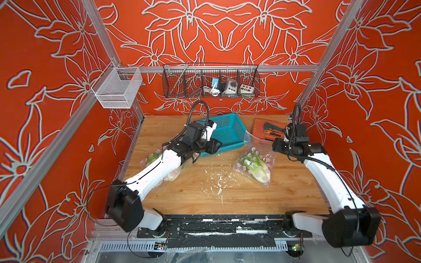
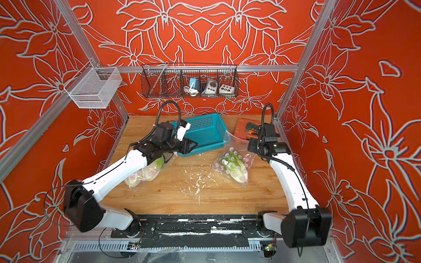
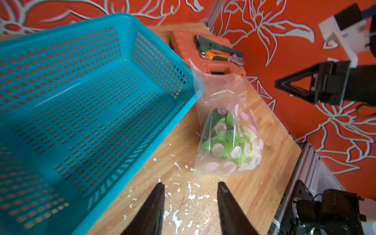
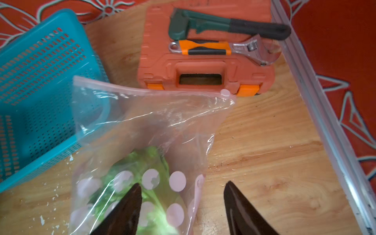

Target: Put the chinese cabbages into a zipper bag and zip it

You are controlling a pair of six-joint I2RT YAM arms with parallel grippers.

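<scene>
A polka-dot zipper bag (image 1: 254, 164) with a chinese cabbage inside lies right of centre, its top reaching toward the blue basket; the zip edge (image 4: 152, 92) runs across the top in the right wrist view. A second bagged cabbage (image 2: 149, 173) lies at the left, partly under the left arm. My left gripper hangs over the table beside the basket's front, open and empty. My right gripper is above the right bag's right side, open, with nothing visibly held.
The blue basket (image 2: 199, 133) stands at back centre. An orange toolbox (image 4: 160, 62) with wrenches lies at the back right. White crumbs are scattered on the middle of the wooden table (image 1: 210, 197). Wire baskets hang on the back and left frame.
</scene>
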